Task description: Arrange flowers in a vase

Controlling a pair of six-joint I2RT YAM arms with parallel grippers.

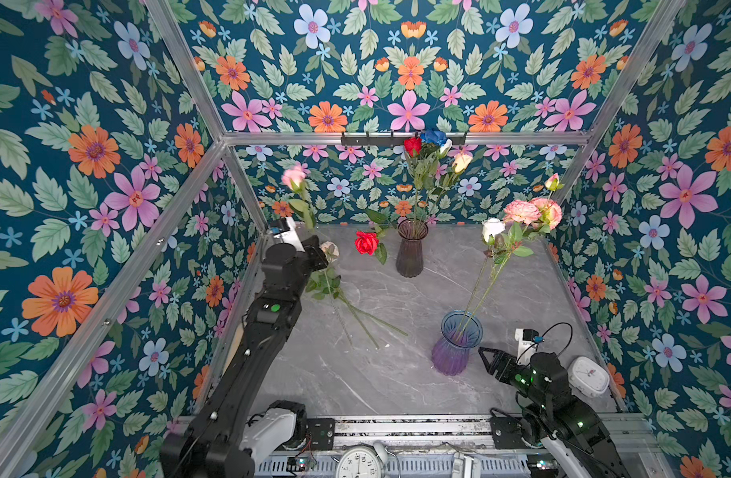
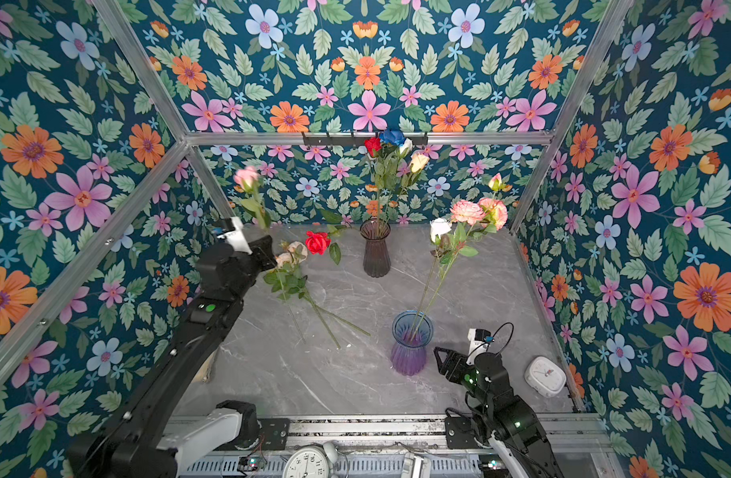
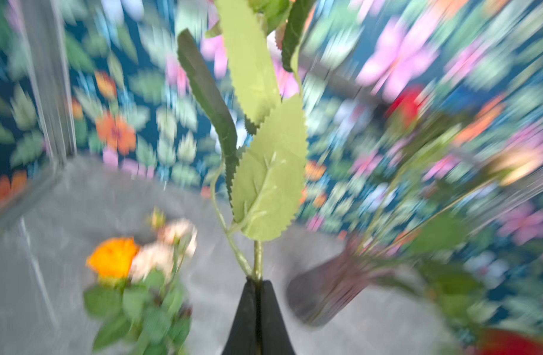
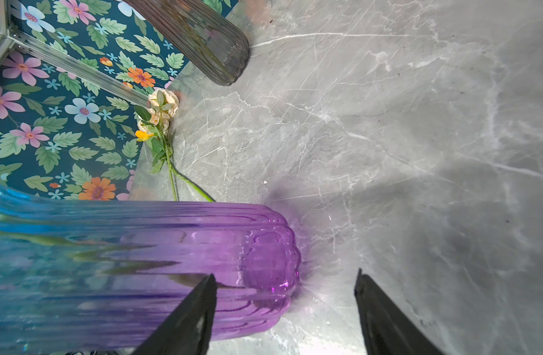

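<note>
A pink rose [image 1: 293,177] stands upright at the left back. Its leafy stem [image 3: 258,257] is pinched between the fingertips of my left gripper. The blue-purple ribbed vase [image 1: 457,342] stands at front right with white and pink-orange flowers [image 1: 521,213] leaning out to the right. My right gripper is open close beside this vase, low over the table, with no object gripped. At the back, a dark vase [image 1: 410,253] holds red, blue, white and cream flowers; a red rose [image 1: 366,243] hangs out to its left.
Cream roses and an orange one [image 3: 112,257] lie on the table at left, stems toward the middle. A white case [image 1: 588,376] sits at the right edge. Bare table [image 1: 365,374] spreads between the loose stems and the front vase.
</note>
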